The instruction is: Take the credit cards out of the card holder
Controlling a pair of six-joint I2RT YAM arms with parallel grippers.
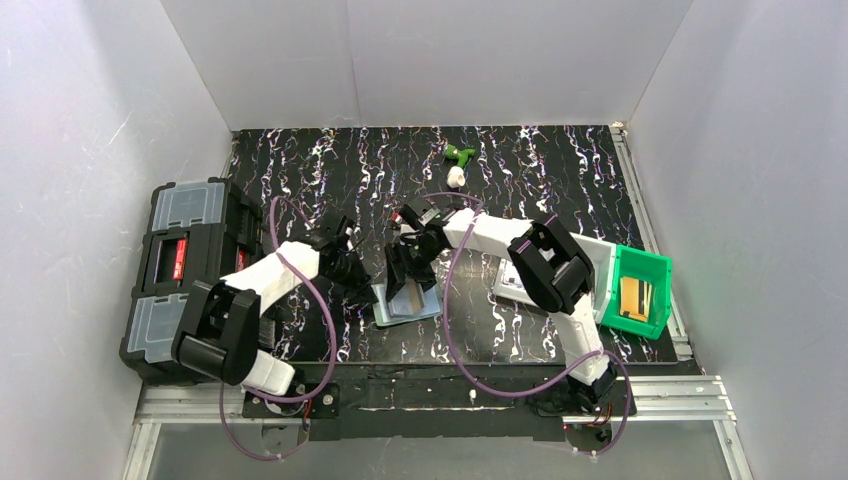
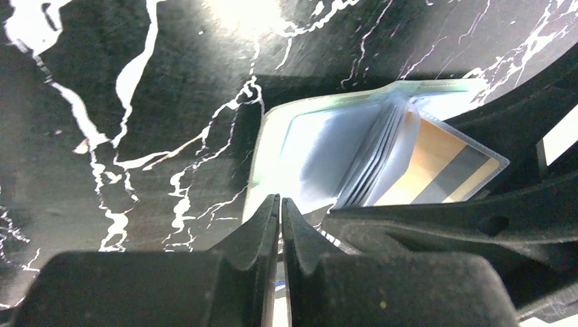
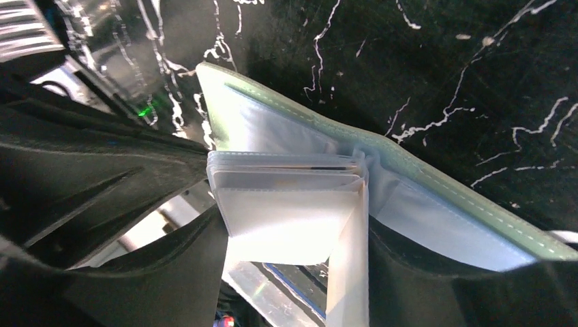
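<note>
The card holder (image 1: 425,308) lies open on the black marbled table, with a pale green border and clear bluish sleeves. In the left wrist view its sleeves (image 2: 385,153) stand up and bow, and an orange card with a grey stripe (image 2: 436,163) shows through one. My right gripper has its fingers apart, pressed on the two side edges of the sleeves (image 3: 286,180), whose open ends face up. My left gripper is shut, tips beside the holder's near border, with nothing visible between them. In the top view the black gripper parts hide much of the holder.
A green basket (image 1: 645,262) and a white tray (image 1: 602,262) stand at the right. A black toolbox (image 1: 190,270) fills the left. A small green-and-white object (image 1: 457,165) lies at the back. Table beyond the arms is mostly clear.
</note>
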